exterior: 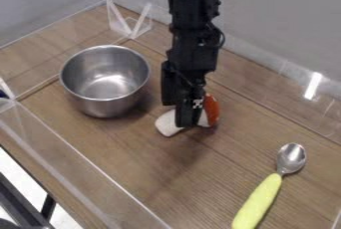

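The black robot arm comes down from the top centre, its gripper (pixel 188 103) open and low over a small white and orange object (pixel 174 122) on the wooden table. The fingers stand around or just above this object and hide part of it, so whether they touch it is not clear. A steel bowl (pixel 104 74) sits just to the left of the gripper.
A spoon with a yellow handle (pixel 258 198) lies at the front right. A pale wall (pixel 280 24) runs along the back, and clear plastic edging borders the left side. The table between bowl and spoon is mostly clear.
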